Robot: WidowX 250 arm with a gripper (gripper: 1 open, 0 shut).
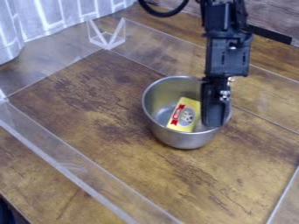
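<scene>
A steel bowl (176,135) stands on the wooden table, holding a yellow block (183,108) with a red and white label and a small printed figure on it. My black gripper (212,112) reaches down over the right part of the bowl, its lower end inside or just over the rim, to the right of the yellow block. It looks shut, with nothing visible between its fingers, though the tips are dark and hard to make out.
A small white wire-like stand (105,33) is at the back left. Clear plastic edges border the table on the left and at the right corner. The wooden surface (82,92) left of the bowl and in front of it is bare.
</scene>
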